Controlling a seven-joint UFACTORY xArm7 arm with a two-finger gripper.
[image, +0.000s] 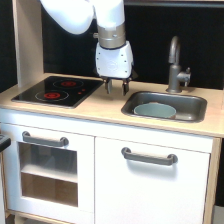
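The arm reaches down from the top left, and its gripper (117, 88) hangs just above the wooden counter (92, 104), between the stove and the sink. Its two dark fingertips look spread apart, with nothing visible between them. A dark sink basin (190, 103) is set into the counter on the right. Inside the basin lies a greenish, round, dish-like object (155, 111). To the left of the gripper is a black stovetop (75, 84) with two red-ringed burners, bare on top.
A dark curved faucet (175, 60) rises behind the sink. Below are white cabinet doors with grey handles: a windowed one (42, 152) on the left and a solid one (148, 190) on the right. The counter strip between stove and sink is clear.
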